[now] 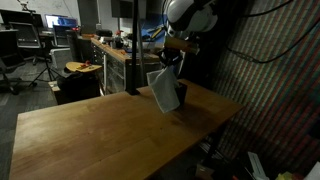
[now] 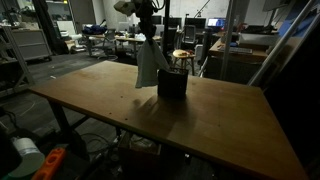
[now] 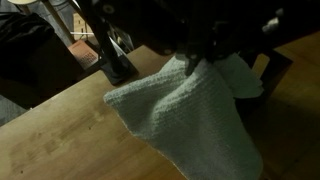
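A pale grey-white cloth [image 1: 165,90] hangs from my gripper [image 1: 171,63], which is shut on its upper end. The cloth drapes at a slant above the wooden table, in front of part of a black box [image 1: 182,88]. In exterior view 2 the cloth [image 2: 149,65] hangs just left of the box [image 2: 173,82]; whether they touch I cannot tell. The wrist view has the cloth [image 3: 190,115] spreading below the dark fingers, its gathered top pinched between them.
The wooden table [image 1: 80,135] is bare on its left and front parts. A dark upright post [image 1: 134,50] rises at the back edge. Chairs and a cluttered workbench stand farther behind.
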